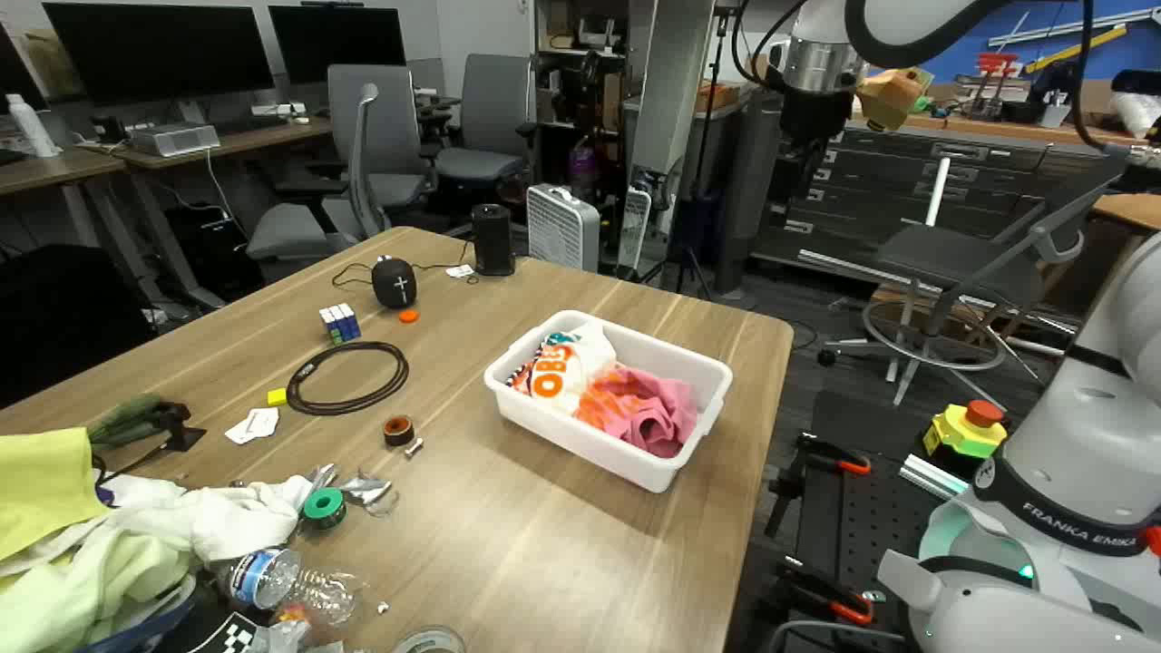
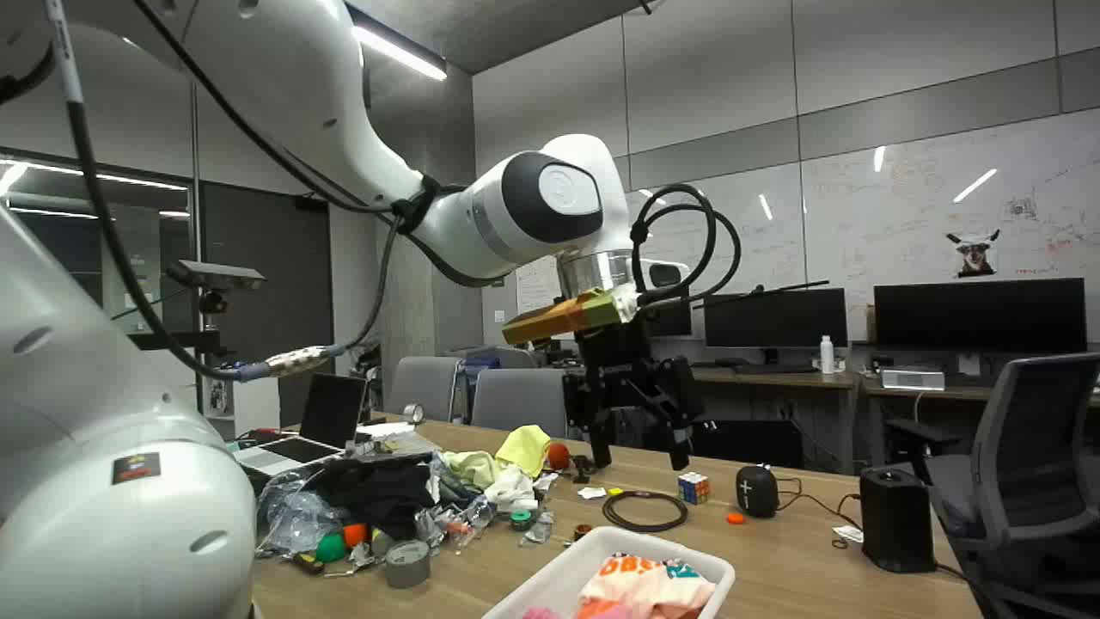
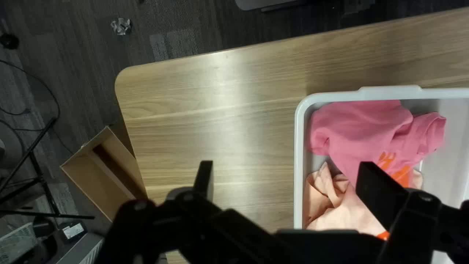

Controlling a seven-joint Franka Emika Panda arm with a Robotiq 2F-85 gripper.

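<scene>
A white plastic bin (image 1: 566, 430) stands on the wooden table near its right edge. Inside it lie a pink cloth (image 3: 360, 127) and a pale cloth with orange lettering (image 1: 563, 368), both crumpled. High above the table hangs my gripper (image 2: 641, 462), open and pointing down with nothing between its fingers. From the wrist view, one finger (image 3: 381, 191) overlaps the bin and the cloths, while the other finger (image 3: 205, 180) stands over bare table. The lower part of the bin is hidden behind the gripper there.
A coiled black cable (image 1: 348, 379), a puzzle cube (image 1: 339, 323), a round speaker (image 1: 393, 282) and a tape roll (image 1: 398, 431) lie left of the bin. Clutter of cloths and a plastic bottle (image 1: 288, 582) fills the table's near left. Bare wood surrounds the bin.
</scene>
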